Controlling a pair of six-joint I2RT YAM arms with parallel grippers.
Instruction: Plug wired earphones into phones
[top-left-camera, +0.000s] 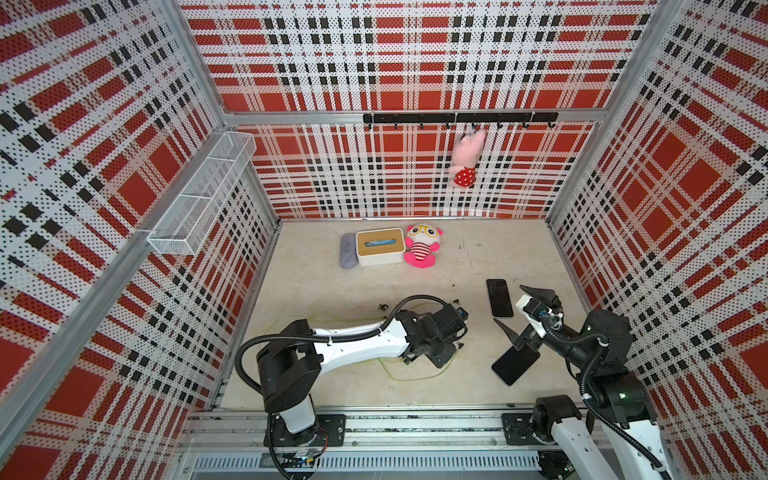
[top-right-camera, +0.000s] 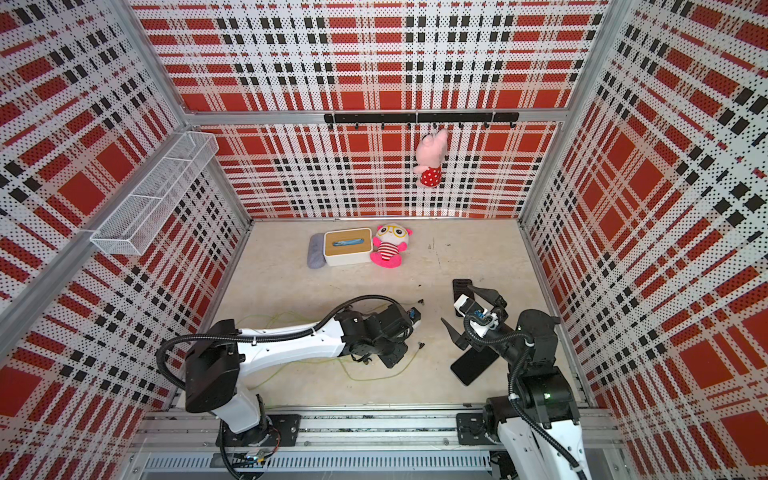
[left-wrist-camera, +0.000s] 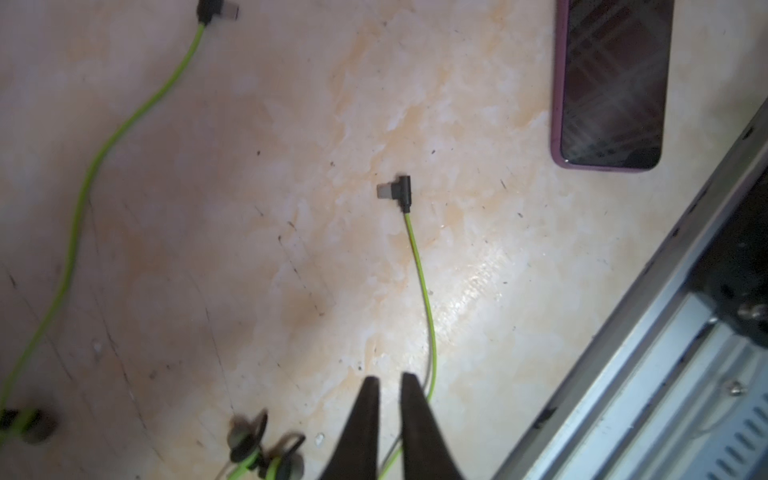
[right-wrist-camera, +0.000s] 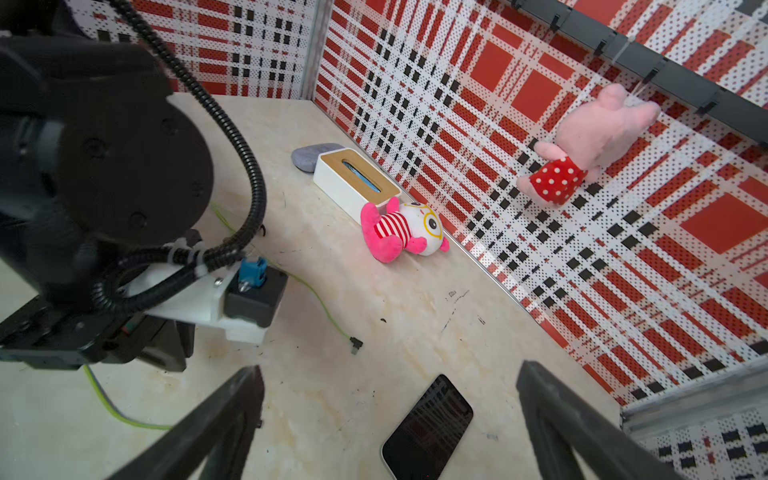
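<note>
Two green-wired earphones lie on the table. One black plug (left-wrist-camera: 403, 193) lies near the middle of the left wrist view, and the other black plug (left-wrist-camera: 213, 9) is at its top edge. Earbuds (left-wrist-camera: 268, 452) show low in that view. Above the table, my left gripper has its fingers a narrow gap apart; no plug is between them, and a green wire runs behind one finger. The near phone (left-wrist-camera: 616, 84) has a pinkish edge. Farther back lies a dark phone (right-wrist-camera: 428, 432). My right gripper stands wide open above the table, by the phones.
At the back are a grey pouch (top-left-camera: 348, 251), a white box (top-left-camera: 381, 256) and a pink plush toy (top-left-camera: 421, 246). A pink pig (top-left-camera: 468, 160) hangs from the hook rail. The metal front rail (left-wrist-camera: 596, 320) borders the table. Bare table lies between the toy and the far phone.
</note>
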